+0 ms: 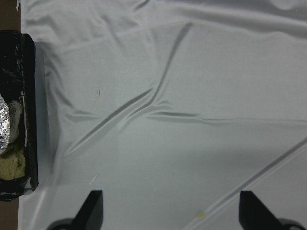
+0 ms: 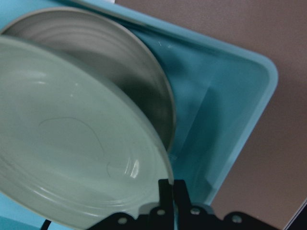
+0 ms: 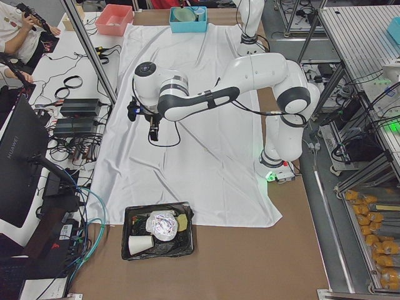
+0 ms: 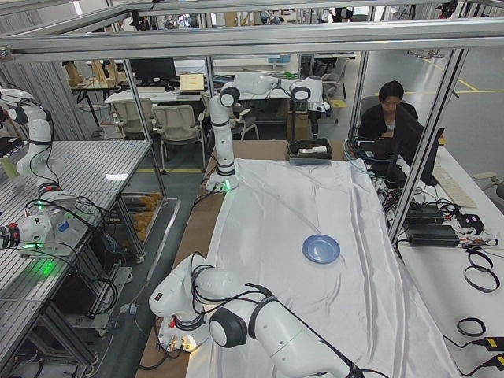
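A pale green bowl (image 2: 72, 129) rests tilted in a light blue bin (image 2: 216, 120), over a grey plate (image 2: 120, 57); my right gripper is shut on the bowl's rim. My left gripper stands open above the white cloth (image 1: 168, 72), beside a black-lined tray (image 1: 29, 120) holding a foil-covered container (image 1: 4, 122). In the camera right view a blue plate (image 4: 320, 249) lies on the cloth; in the camera left view my left arm hides it.
The camera left view shows a pink bin (image 3: 114, 20) at the back left and monitors and cables along the left side table. Most of the cloth is clear.
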